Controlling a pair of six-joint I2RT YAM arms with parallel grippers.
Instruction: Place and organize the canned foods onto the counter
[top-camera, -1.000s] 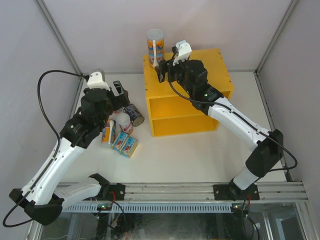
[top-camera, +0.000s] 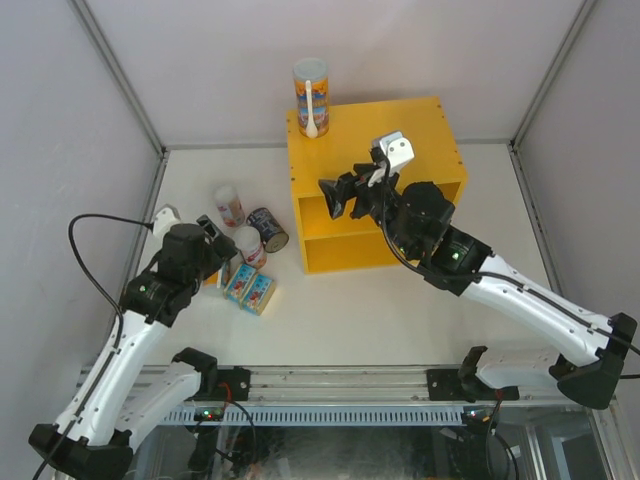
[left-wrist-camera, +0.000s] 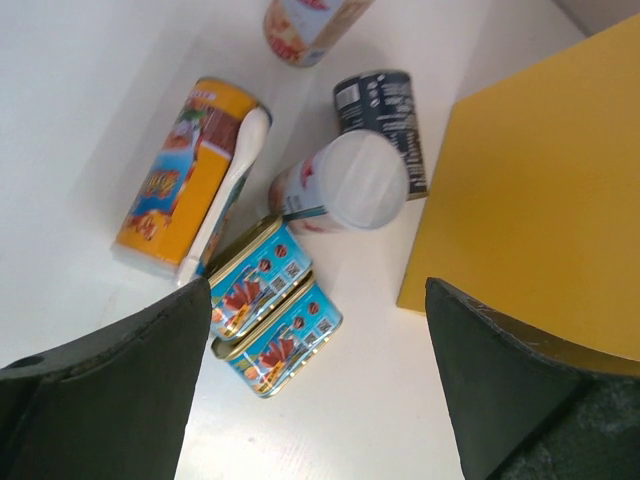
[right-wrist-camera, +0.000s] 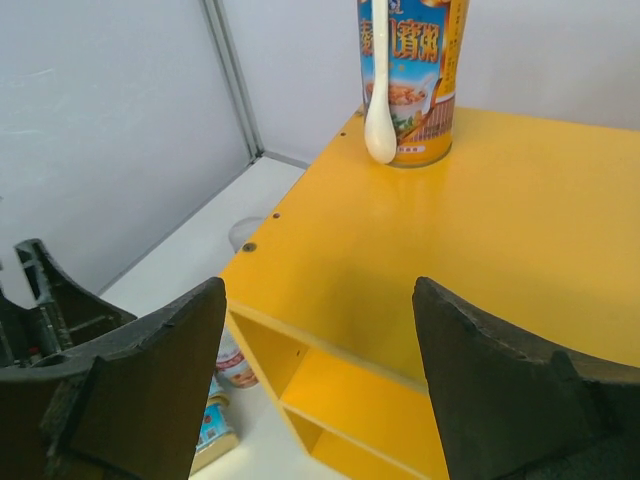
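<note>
A tall orange-and-blue can (top-camera: 311, 95) with a white spoon on its side stands upright on the far left of the yellow shelf's top. A similar can (left-wrist-camera: 175, 180) with a spoon lies on its side on the counter. Beside it are two blue flat tins (left-wrist-camera: 258, 282), a white-lidded can (left-wrist-camera: 365, 180), a dark can (left-wrist-camera: 385, 115) and another label-wrapped can (left-wrist-camera: 312, 22). Over this group my left gripper is open and empty. My right gripper has its fingers apart above the shelf top, clear of the standing can, with nothing between them.
The yellow shelf (top-camera: 400, 125) takes up the back middle of the counter, its compartments facing forward and looking empty. Bare counter (top-camera: 400, 320) lies in front of it and to its right. Walls close in the left, right and back.
My right gripper has moved right and forward, away from the standing can, which has stayed put. My left gripper has drawn left and forward over the lying cans.
</note>
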